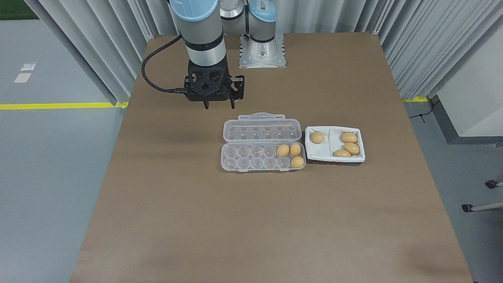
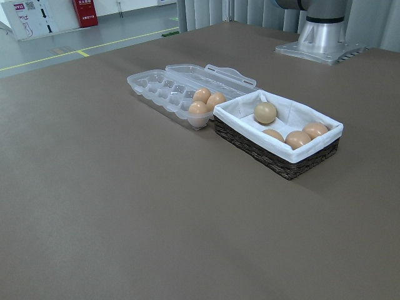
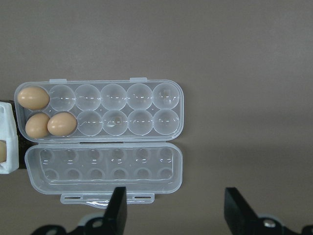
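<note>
An open clear plastic egg box (image 1: pixel 250 156) lies mid-table with three brown eggs (image 1: pixel 297 162) at its right end in the front view; its other cups are empty. Right beside it, a white-lined wicker basket (image 1: pixel 330 151) holds several eggs (image 2: pixel 298 139). The gripper (image 1: pixel 219 104) hangs behind the box, nearer the arm's base, with its fingers pointing down. In the wrist view the gripper is open, its two black fingers wide apart, with the edge of the box's open lid and table seen between them.
The robot's base plate (image 1: pixel 262 59) is at the back of the table (image 1: pixel 264 221). The table is clear in front of and to both sides of the box and basket.
</note>
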